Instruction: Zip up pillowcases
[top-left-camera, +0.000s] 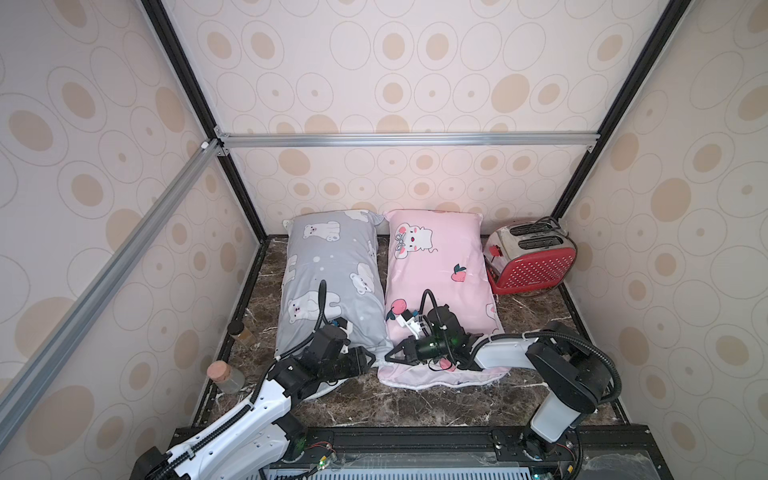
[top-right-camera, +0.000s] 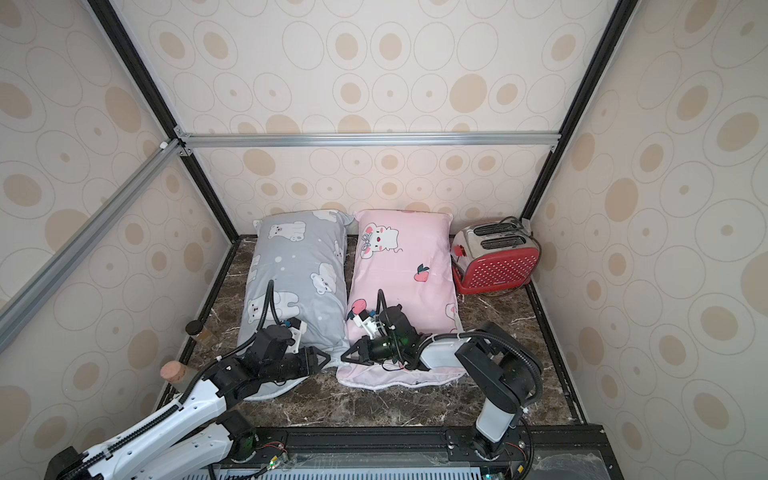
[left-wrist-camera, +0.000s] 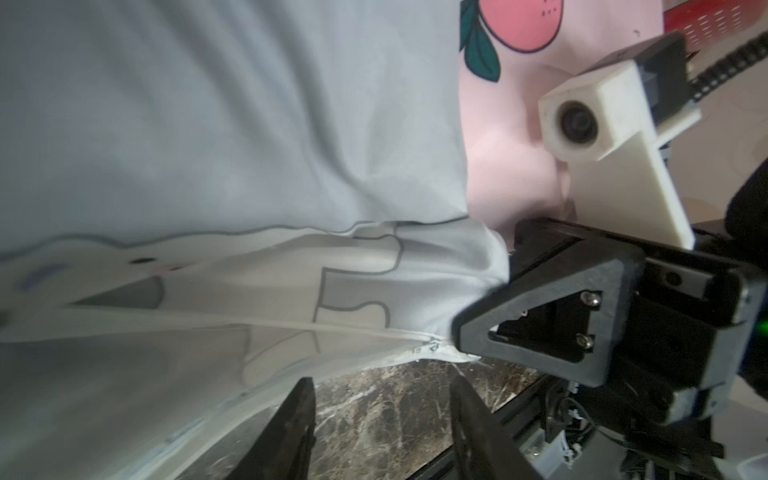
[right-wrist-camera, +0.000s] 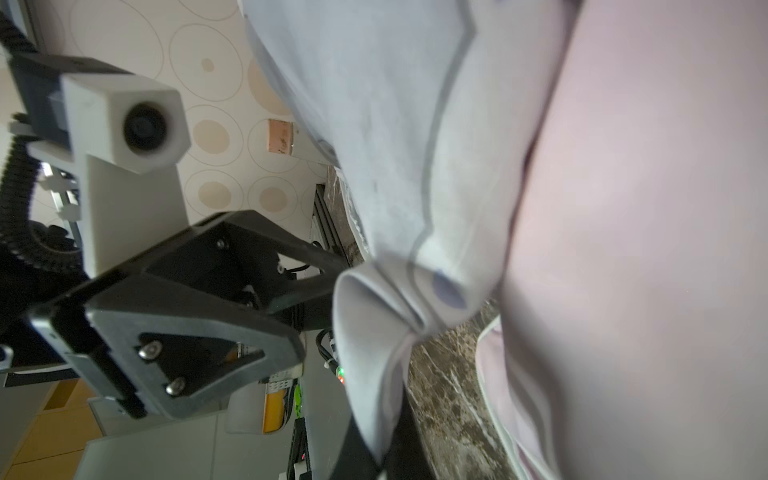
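The grey bear-print pillowcase (top-left-camera: 332, 264) lies on the left, its front end lifted and creased near my grippers. Beside it is the pink pillowcase (top-left-camera: 436, 276). My right gripper is shut on the front right corner of the grey cloth (right-wrist-camera: 376, 352), which rises into its fingertips. In the left wrist view the grey pillowcase's loose edge (left-wrist-camera: 352, 360) runs to that pinched corner. My left gripper is parted, with marble floor showing between its fingers and no cloth there. It hovers at the front of the grey pillowcase. The zip slider cannot be made out.
A red and cream toaster (top-left-camera: 532, 256) stands at the back right. A corked jar and a smaller dark-lidded one (top-left-camera: 228, 376) are at the left wall. Bare marble (top-left-camera: 416, 408) shows along the front, and the two arms nearly touch at the middle.
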